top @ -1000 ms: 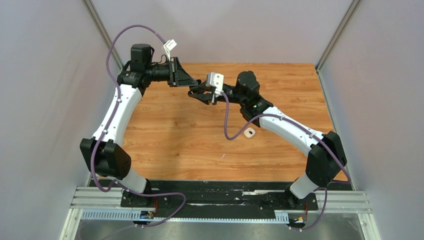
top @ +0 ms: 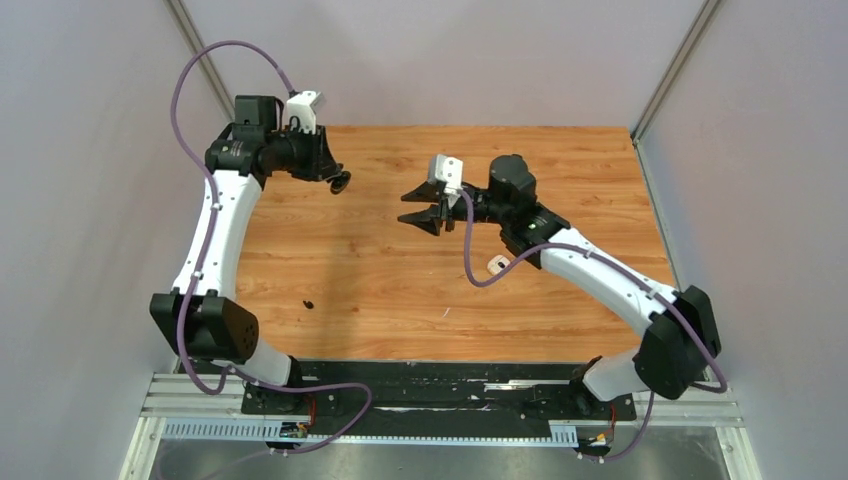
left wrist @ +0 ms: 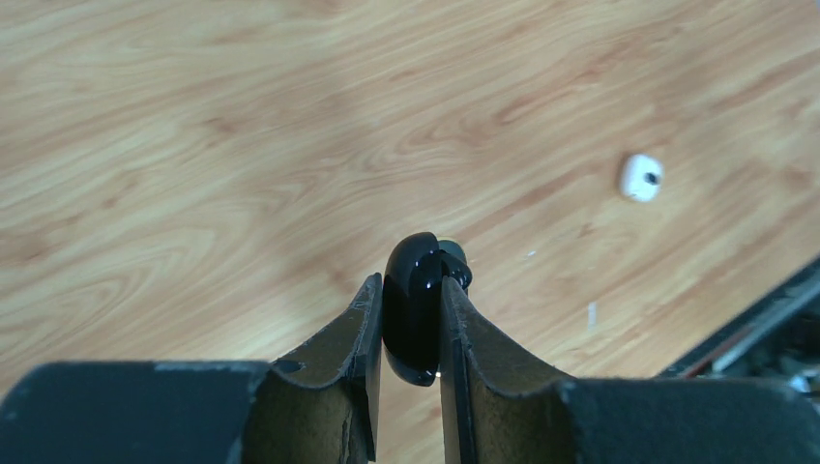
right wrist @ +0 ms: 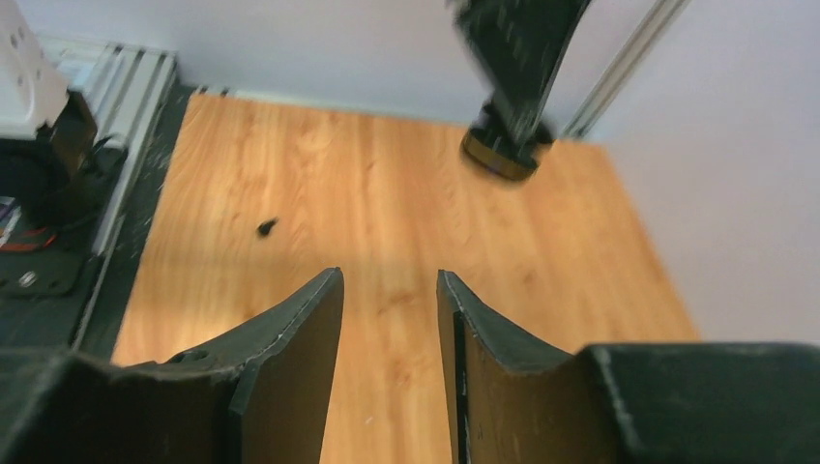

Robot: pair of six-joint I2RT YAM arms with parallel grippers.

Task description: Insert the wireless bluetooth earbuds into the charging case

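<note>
My left gripper is shut on a black, glossy, rounded charging case, held above the table at the upper left in the top view. A small black piece, possibly an earbud, lies on the lower left of the table; it also shows blurred in the right wrist view. My right gripper hangs over the middle, apart from the case, open with nothing between its fingers. Whether the case holds earbuds cannot be told.
A small white square piece with a dark dot lies right of centre, near the right arm. A thin white sliver lies at the lower middle. The rest of the wooden table is clear, with walls around it.
The grippers have parted: the left moved left with the case, the right slightly right. The small black piece was not seen a second ago.
</note>
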